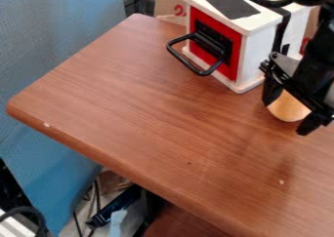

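My black gripper (286, 95) is at the right edge of the view, tilted downward over a pale orange, rounded object (288, 110) on the wooden table. The object is partly hidden by the gripper, and I cannot tell whether the fingers grip it. Behind them stands a white box with a red front (214, 51), with a black wire handle (196, 67) sticking out toward the left.
The wooden table (144, 124) is clear across its left and middle. Its left edge borders a blue surface (39, 65), with cables and dark items below. A cardboard box (169, 2) stands at the back.
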